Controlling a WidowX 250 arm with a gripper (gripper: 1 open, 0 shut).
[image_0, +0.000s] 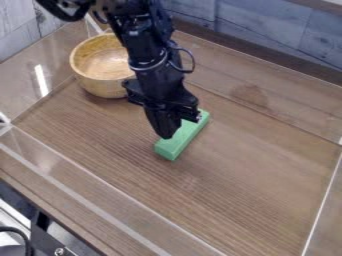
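My black gripper hangs low over a green rectangular block lying flat on the wooden table. Its tip is at the block's left side and looks shut, with nothing seen between the fingers; whether it touches the block is unclear.
A round tan wooden bowl sits at the back left, behind and left of the arm. The table's right side and front are clear. Pale panels stand along the back, and the table's left edge drops away at the lower left.
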